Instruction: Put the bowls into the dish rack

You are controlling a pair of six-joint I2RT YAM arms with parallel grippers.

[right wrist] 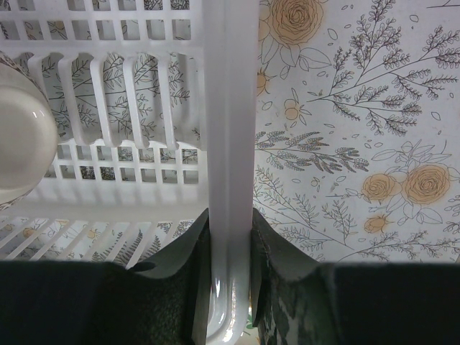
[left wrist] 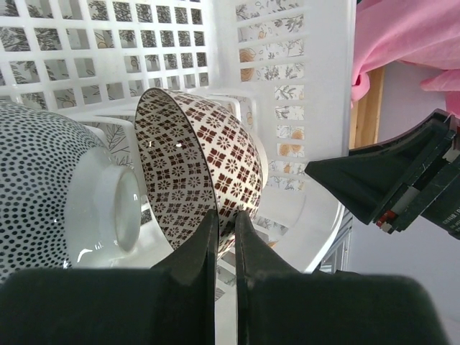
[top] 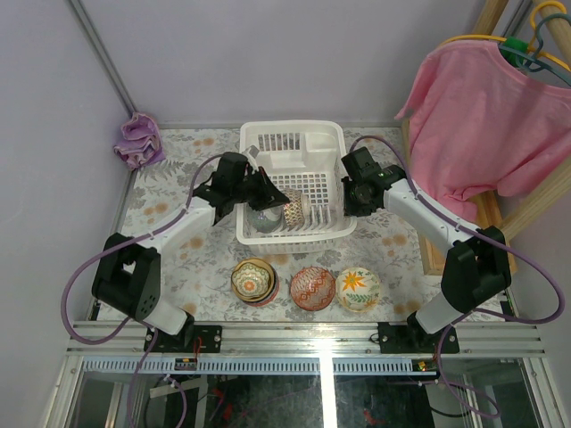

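Observation:
In the white dish rack [top: 290, 150], a brown-patterned bowl [left wrist: 230, 151] stands on its side among the tines, beside a dark-speckled bowl [left wrist: 36, 194]. My left gripper is shut on the patterned bowl's rim. My right gripper is shut on the rack's right wall. In front of the rack lie a stack of bowls [top: 252, 281], a red-patterned bowl [top: 310, 290] and a flowered bowl [top: 359, 290].
A pink shirt [top: 482, 116] hangs on a wooden stand at the right. A purple cloth [top: 138, 143] is at the back left. Floral counter is clear left and right of the rack.

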